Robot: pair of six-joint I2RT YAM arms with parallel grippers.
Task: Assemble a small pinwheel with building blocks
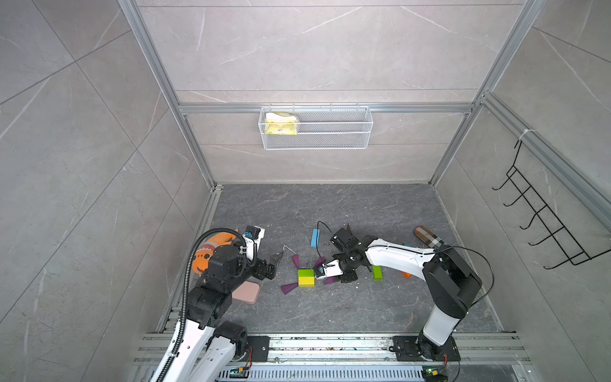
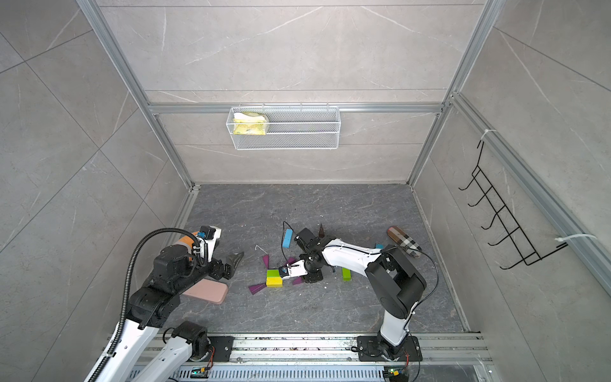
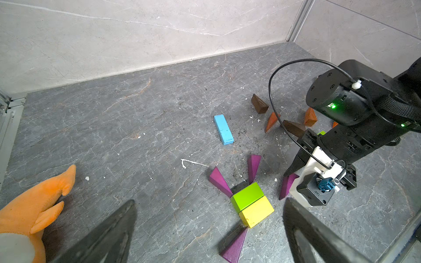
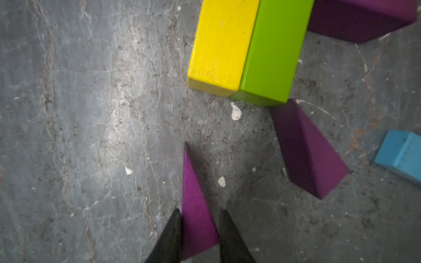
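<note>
A yellow block (image 4: 221,48) and a green block (image 4: 274,48) lie side by side on the floor of the workspace, with purple triangular blocks around them (image 3: 233,245). A purple triangle (image 4: 197,219) sits between the fingertips of my right gripper, which is low beside the yellow and green pair; whether it grips the piece firmly I cannot tell. My left gripper (image 1: 267,270) hangs to the left of the pieces, open, with its blurred fingers wide apart in the left wrist view.
A blue block (image 3: 222,129) lies behind. Brown and orange pieces (image 3: 259,104) are at the right, an orange plush toy (image 3: 35,210) and a pink pad (image 2: 207,291) at the left. The back of the floor is mostly clear.
</note>
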